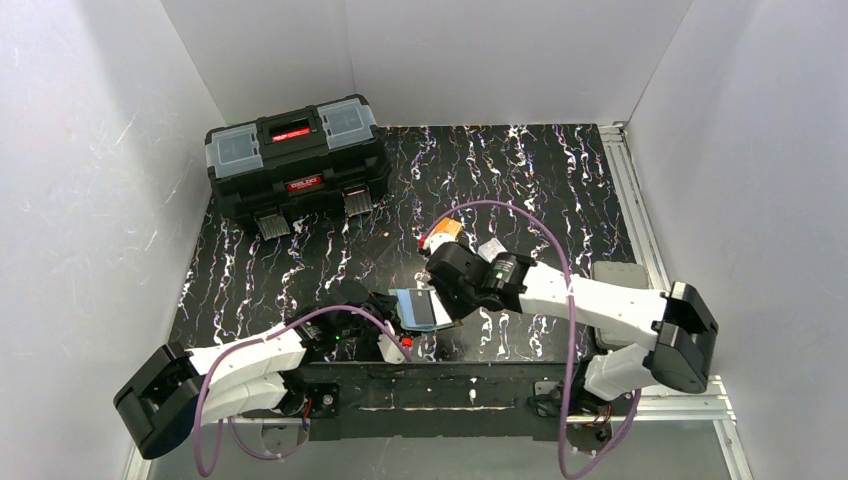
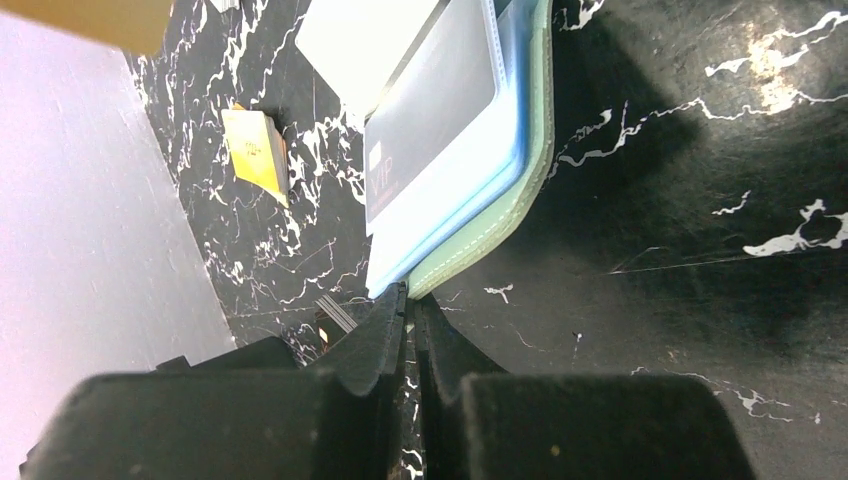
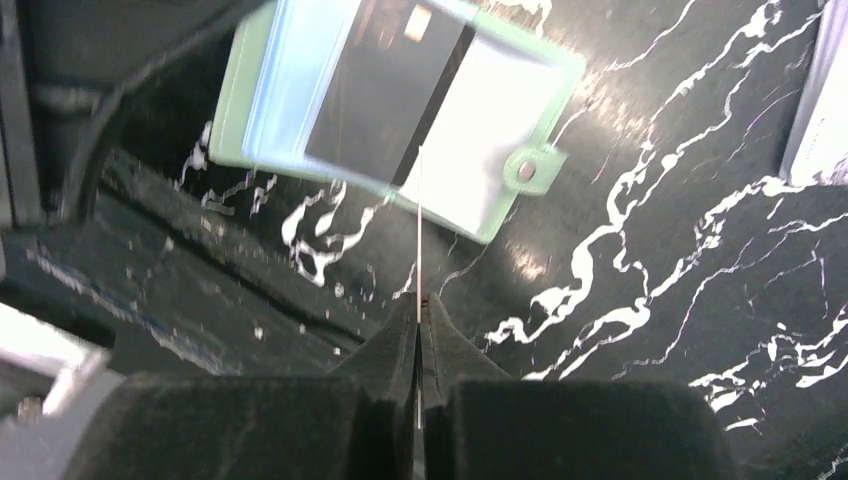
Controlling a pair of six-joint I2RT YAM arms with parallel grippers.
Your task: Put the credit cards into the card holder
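Note:
The open card holder (image 1: 417, 310), pale green outside with blue pockets, has a dark "VIP" card (image 2: 430, 130) in its blue side. My left gripper is shut on the holder's green edge at one corner. My right gripper is shut on a thin card (image 3: 420, 220), seen edge-on in the right wrist view. That card rises from the fingertips across the lower edge of the holder's white half in this view. A tan, blurred card (image 2: 95, 20) shows at the left wrist view's top left corner. In the top view the right arm hides part of the holder.
A yellow stack (image 2: 258, 155), a white stack (image 1: 491, 249) and a dark stack (image 1: 380, 245) lie on the marbled table. The black toolbox (image 1: 295, 160) stands at the back left. Free table lies at the back right.

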